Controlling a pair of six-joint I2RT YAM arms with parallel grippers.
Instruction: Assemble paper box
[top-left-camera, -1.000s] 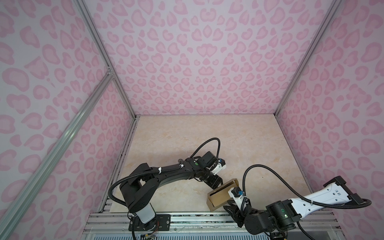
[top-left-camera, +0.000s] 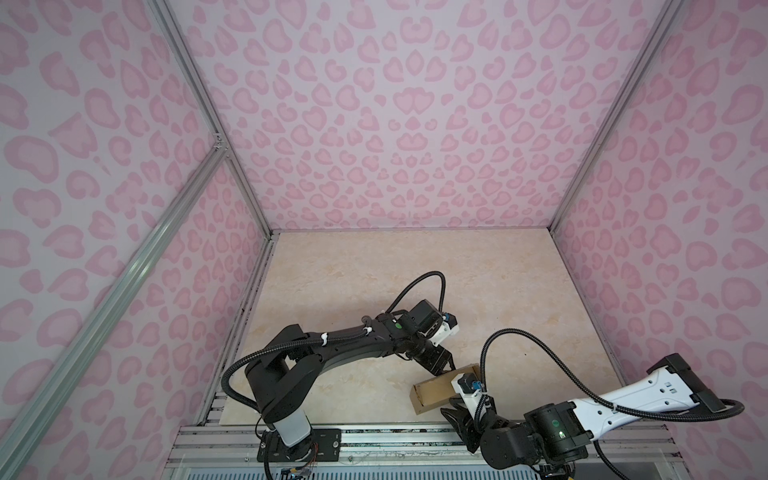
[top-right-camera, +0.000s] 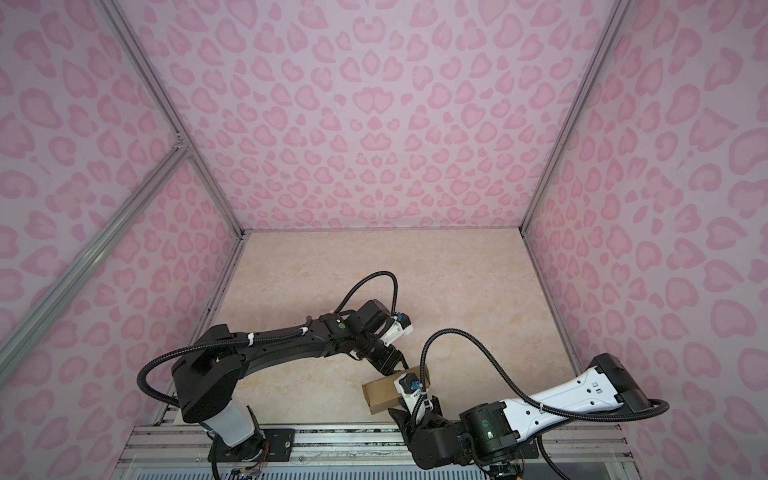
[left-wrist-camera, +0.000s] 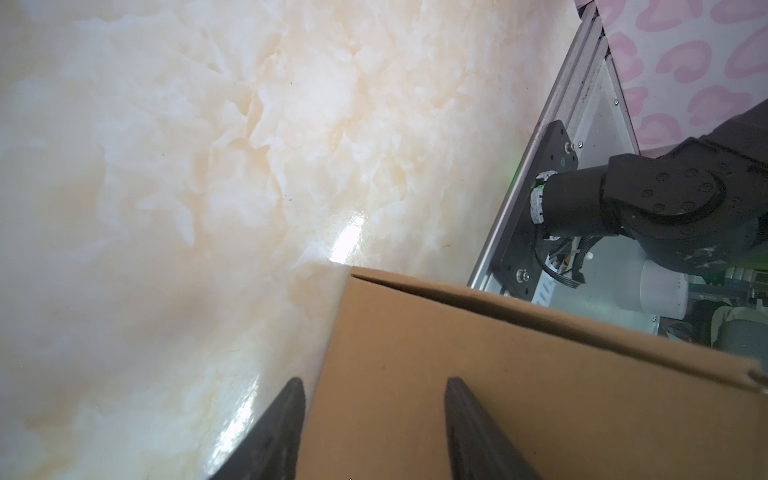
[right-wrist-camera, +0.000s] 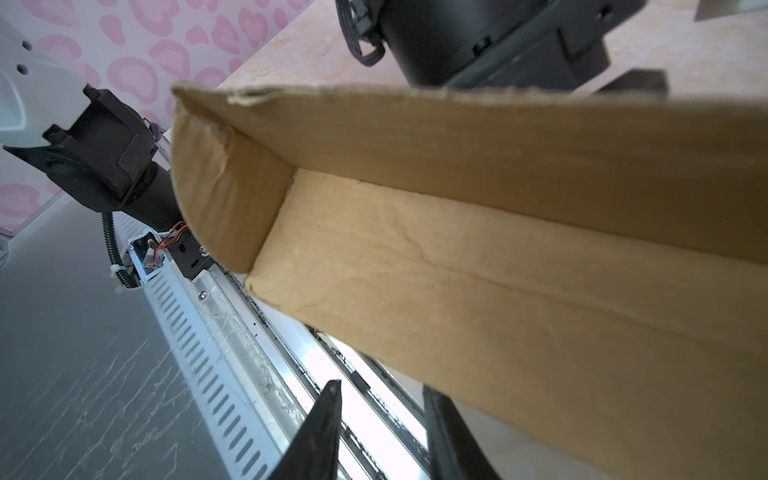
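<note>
A brown cardboard box (top-left-camera: 436, 393) (top-right-camera: 382, 393) lies at the front of the table between the two arms. In the right wrist view its inside (right-wrist-camera: 480, 296) shows, with one long side and a short end raised. My left gripper is against or just above the box's outer cardboard (left-wrist-camera: 368, 336), its fingers apart. My right gripper is low beside the box's near edge, fingers apart, nothing seen between them. In both top views the arms partly hide the box and the fingertips.
The beige table (top-left-camera: 416, 264) is clear at the back. Its metal front rail (right-wrist-camera: 200, 344) runs just beside the box and right gripper. Patterned walls (top-right-camera: 656, 200) close in the sides and back.
The box has shifted and turned slightly, its front left corner farther from the front edge. My left gripper has moved up and right; the right one has shifted slightly.
</note>
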